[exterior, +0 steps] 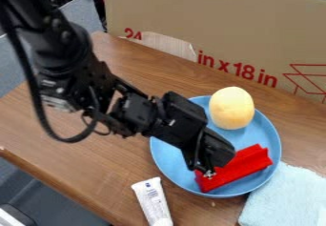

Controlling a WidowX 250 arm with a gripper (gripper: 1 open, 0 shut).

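Note:
My black gripper (pixel 207 163) reaches down over a blue plate (pixel 173 161), its tip at the left end of a red block lying on the plate. The gripper appears shut; whether any of the red piece is between its fingers is hard to tell. A pale yellow round object (pixel 232 107) sits on the back part of the plate.
A white tube (pixel 152 202) lies front-left of the plate, and a light blue towel (pixel 283 200) lies at the front right. A cardboard box (pixel 216 25) stands behind. The wooden table (pixel 76 134) is clear on the left.

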